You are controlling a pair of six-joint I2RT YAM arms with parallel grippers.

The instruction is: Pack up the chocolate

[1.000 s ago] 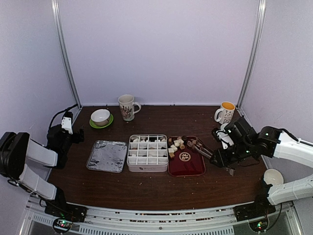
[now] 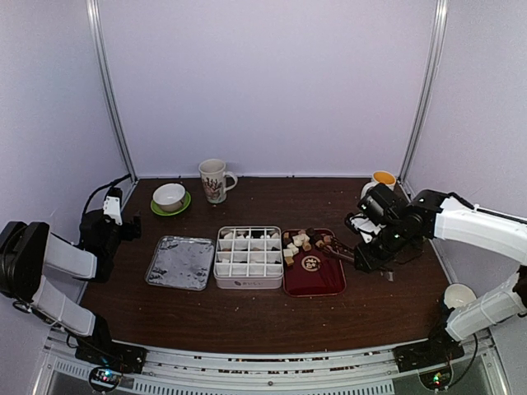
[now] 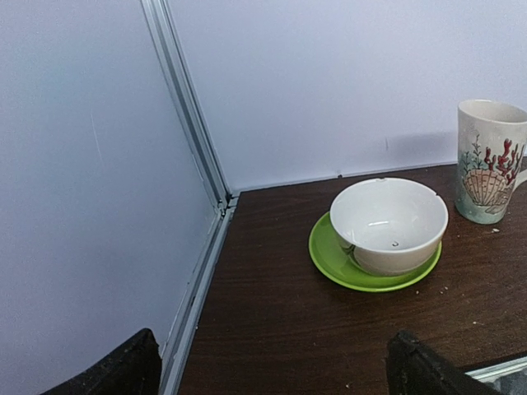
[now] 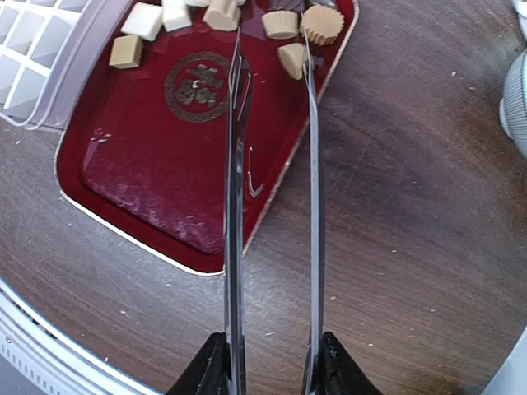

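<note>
The red tray [image 2: 313,280] holds chocolates bunched at its back, pale cubes such as the tan one [image 4: 125,52] and brown cups [image 4: 321,25]. Left of it stands the white compartment box [image 2: 248,281], some cells holding pieces. My right gripper reaches over the tray's back right, its long tongs apart around a small tan piece [image 4: 290,59] and a cup near the tips; whether they touch either is unclear. My left gripper [image 2: 130,226] waits at the far left, open and empty.
A silver tray [image 2: 179,262] lies left of the box. Behind are a bowl [image 2: 169,192] on a green saucer, a tall mug [image 2: 212,179] and an orange-lined mug [image 2: 383,178] near the right arm. The front of the table is clear.
The right arm has risen and shifted slightly up and left in the top view, now partly covering the right mug. The left arm has not moved.
</note>
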